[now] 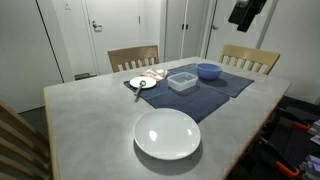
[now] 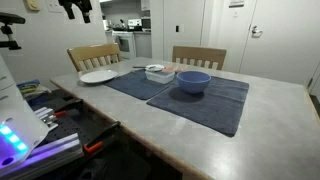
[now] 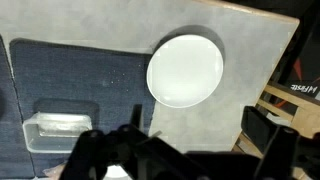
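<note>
A large white plate (image 1: 167, 133) lies empty on the bare table near the front in exterior view 1. My wrist view looks down on the same plate (image 3: 185, 70), which partly overlaps the edge of a dark mat (image 3: 88, 75). High above the table, my gripper (image 2: 79, 16) hangs with its fingers apart and nothing visible between them. A blue bowl (image 2: 195, 83) and a clear rectangular container (image 1: 183, 81) rest on the dark mats. The container (image 3: 58, 130) also shows at the lower left of the wrist view.
A smaller white plate (image 1: 144, 80) sits farther back, with a dark utensil (image 1: 138, 91) beside it and a pale cloth (image 1: 155, 73) nearby. Chairs (image 2: 200, 57) stand around the table. The table's left side (image 1: 88, 125) is clear in exterior view 1.
</note>
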